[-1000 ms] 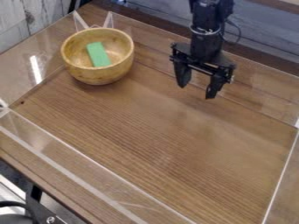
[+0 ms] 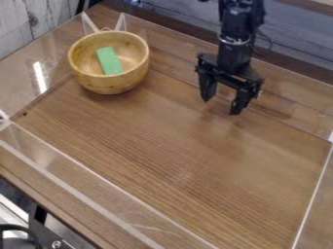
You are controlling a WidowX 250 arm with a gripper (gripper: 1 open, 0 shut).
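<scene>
The black robot arm reaches down from the top centre of the camera view, with its gripper [image 2: 224,91] low over the bare wooden table [image 2: 169,170], right of centre. The two fingers point down and look apart, though the image is small and blurred. Nothing clear shows between them. A green object [image 2: 108,59] lies inside a round tan bowl [image 2: 131,77] at the upper left.
The table's middle and front are clear. Raised pale edges run along the back and left sides. A dark piece of equipment [image 2: 14,237] shows at the bottom left corner, outside the table.
The gripper has shifted slightly down in the view compared with a second ago. The bowl and green object have not moved.
</scene>
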